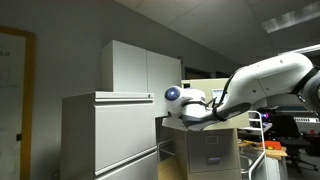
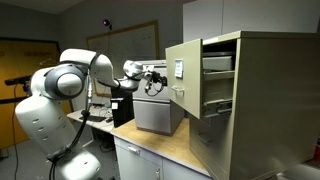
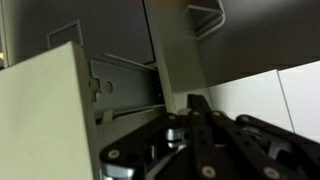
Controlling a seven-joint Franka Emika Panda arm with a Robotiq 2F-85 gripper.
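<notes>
A beige cabinet (image 2: 264, 100) on the right stands with a tall front panel (image 2: 186, 78) swung or pulled out from it. My gripper (image 2: 159, 80) is close to that panel's left edge in exterior view 2; contact cannot be told. In exterior view 1 the gripper (image 1: 164, 122) sits just right of a grey cabinet's upper front (image 1: 125, 125). The wrist view looks down past a cream panel edge (image 3: 48, 115) and metal fittings inside. There my gripper is shut, with nothing visible between its dark fingers.
Another cabinet (image 2: 152, 115) stands behind the arm, beyond a wooden countertop (image 2: 165, 143). White wall cupboards (image 1: 128, 68) rise at the back in exterior view 1. A dark office chair (image 1: 290, 128) is off to the right. Some room is free above the cabinet tops.
</notes>
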